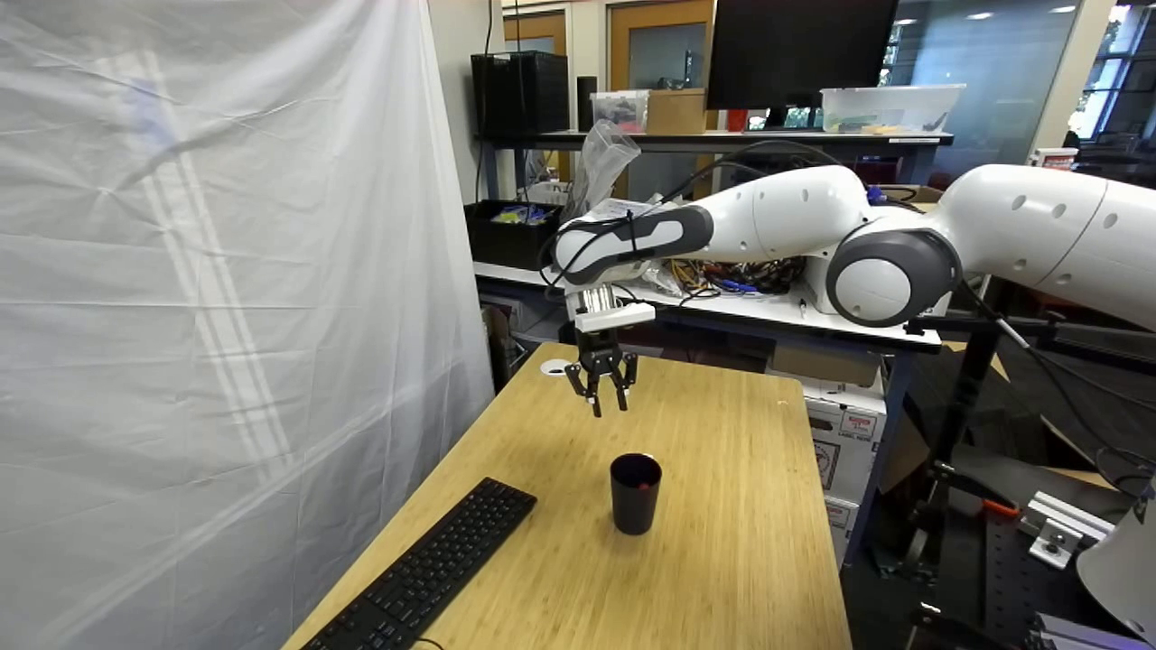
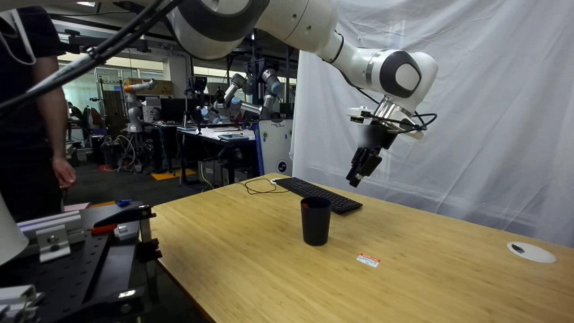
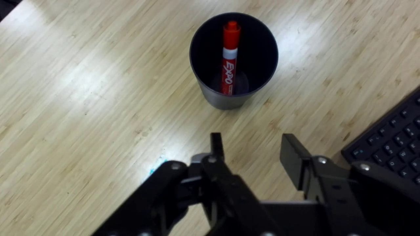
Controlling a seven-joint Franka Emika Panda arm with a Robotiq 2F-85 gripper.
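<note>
A black cup (image 1: 635,500) stands upright on the wooden table, toward the middle. Leaning inside it is a red Expo marker (image 3: 230,59), cap end up, seen best in the wrist view. My gripper (image 1: 608,412) hangs in the air above the table, apart from the cup and on its far side in exterior view 1. The two fingers are spread, and only bare tabletop shows between them in the wrist view. From the side, in exterior view 2, the gripper (image 2: 355,182) is tilted and higher than the cup's rim.
A black keyboard (image 1: 433,569) lies along the table's curtain side. A small red-and-white label (image 2: 369,260) is on the tabletop near the cup, and a white disc (image 2: 531,252) lies by the far edge. Bare wood surrounds the cup.
</note>
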